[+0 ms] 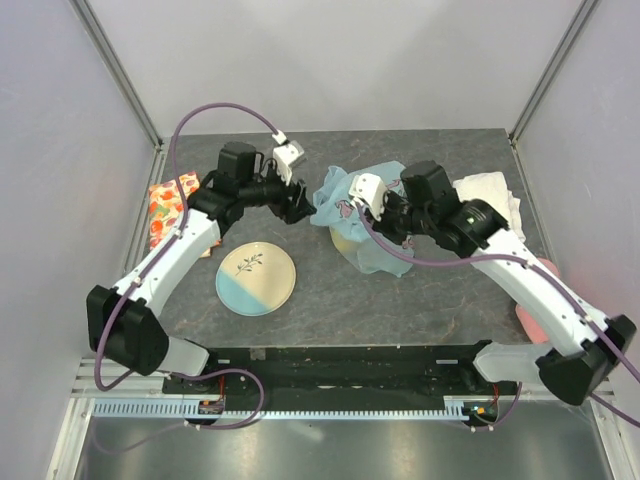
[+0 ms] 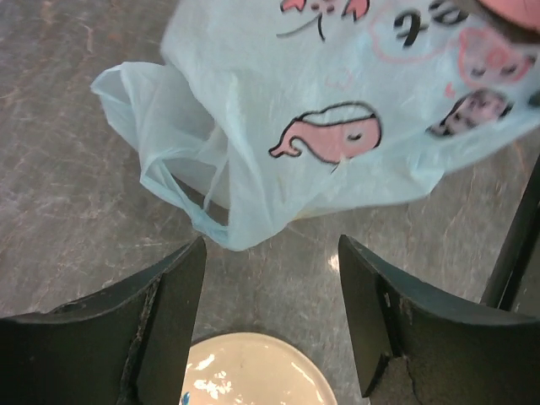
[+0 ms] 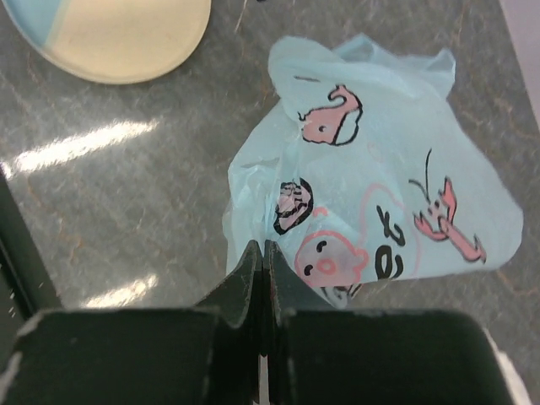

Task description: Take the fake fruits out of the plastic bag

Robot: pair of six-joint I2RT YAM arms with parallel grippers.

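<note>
The light blue plastic bag (image 1: 360, 245) with pink cartoon prints lies crumpled in the middle of the table, a little yellow showing through it in the top view. My right gripper is shut at the bag's upper part, pinched at thin plastic (image 3: 278, 219). My left gripper is open at the bag's left side, facing a loose flap (image 2: 240, 211), nothing held between its fingers. The fruits themselves are mostly hidden by the bag.
A round cream and blue plate (image 1: 255, 280) lies left of centre, near the front. A patterned cloth (image 1: 163, 215) is at the left, a white cloth (image 1: 490, 195) at the back right, a pink item (image 1: 530, 320) at the right edge. The table's front middle is clear.
</note>
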